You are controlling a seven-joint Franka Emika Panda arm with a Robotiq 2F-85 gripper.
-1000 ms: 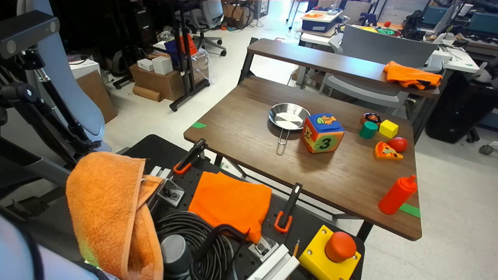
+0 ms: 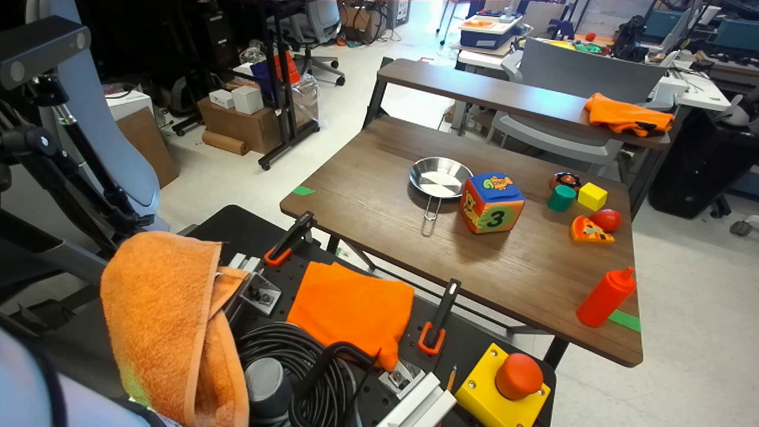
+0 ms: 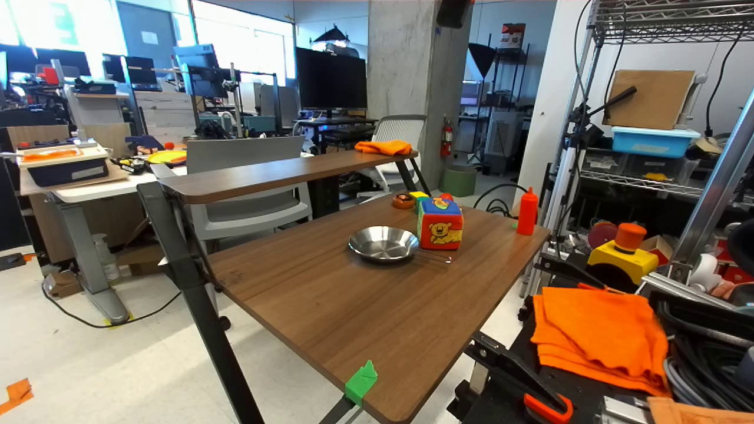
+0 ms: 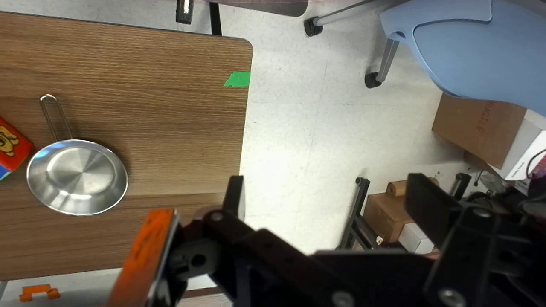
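Note:
My gripper shows at the bottom of the wrist view, its black fingers [image 4: 233,197] wide apart with floor visible beyond the gap. It is open and empty, over the table's end. Neither exterior view shows it. On the brown table [image 2: 356,178] rests a steel pan [image 2: 441,178], its wire handle pointing to the table's front side. Close beside the pan sits a soft picture cube [image 2: 492,203]. A green cylinder [image 2: 561,198], a yellow block [image 2: 592,196], a red ball-like item [image 2: 606,220] and a pizza slice toy [image 2: 591,230] gather farther right. Nearby stands a red squeeze bottle [image 2: 605,298].
A raised shelf [image 2: 491,93] runs along the table's far side, bearing an orange cloth [image 2: 626,114]. Clamps, another orange cloth [image 2: 352,306] and a yellow box with a red button [image 2: 503,391] occupy the black bench. The table's left half is mostly bare.

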